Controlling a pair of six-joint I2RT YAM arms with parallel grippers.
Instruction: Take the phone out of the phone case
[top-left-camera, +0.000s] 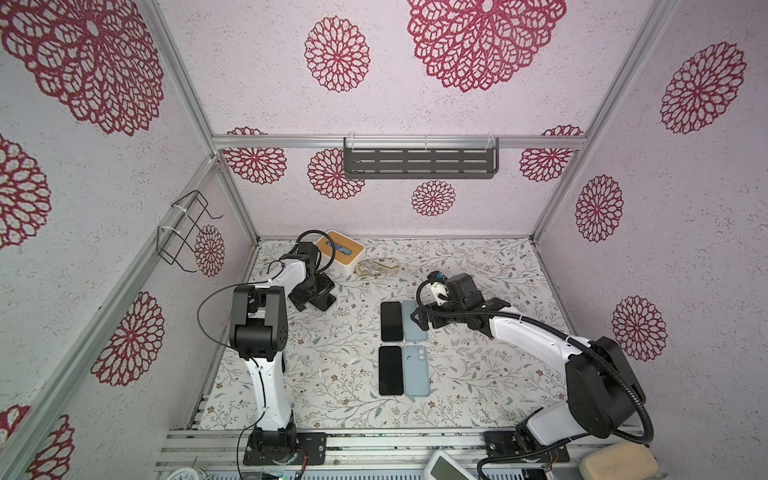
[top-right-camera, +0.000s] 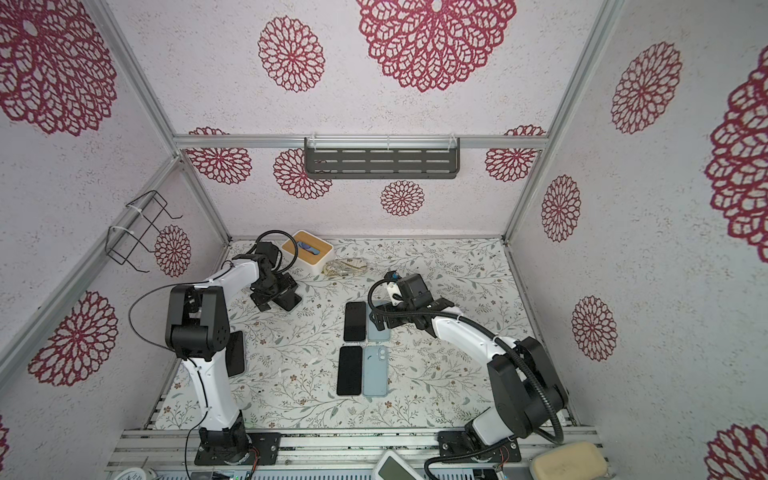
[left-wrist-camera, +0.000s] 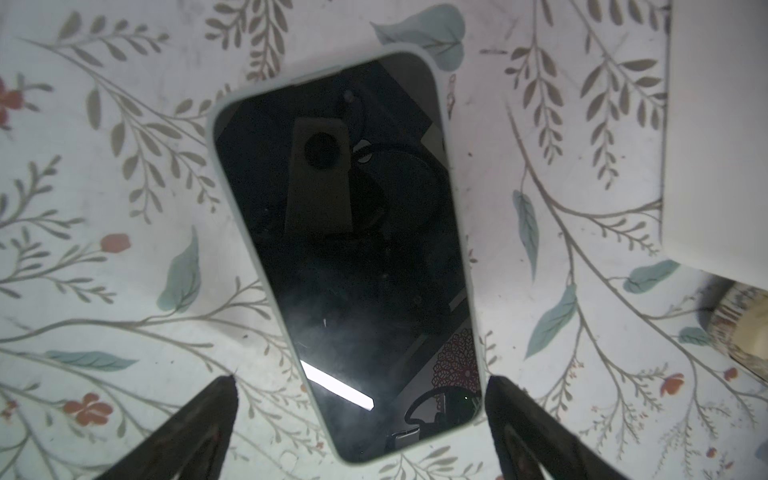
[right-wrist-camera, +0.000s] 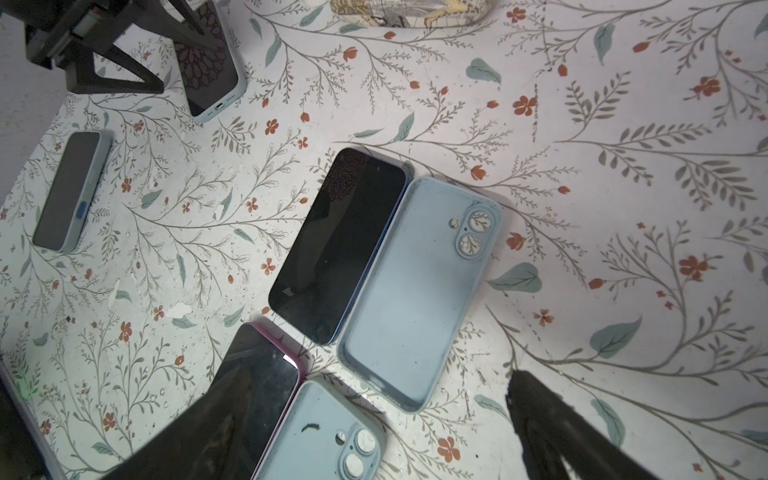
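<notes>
A phone in a pale case (left-wrist-camera: 360, 256) lies screen up at the back left, under my open left gripper, whose fingers straddle its near end in the left wrist view from above. Another cased phone (right-wrist-camera: 68, 190) lies at the left edge. In the middle, two bare dark phones (right-wrist-camera: 337, 244) (top-left-camera: 390, 370) lie beside two empty light-blue cases (right-wrist-camera: 420, 292) (top-left-camera: 417, 370). My right gripper is open above that group, nothing between its fingers.
A white-and-tan box (top-left-camera: 348, 240) and a patterned object (top-left-camera: 376, 268) sit at the back behind the left gripper. The right side of the table is clear.
</notes>
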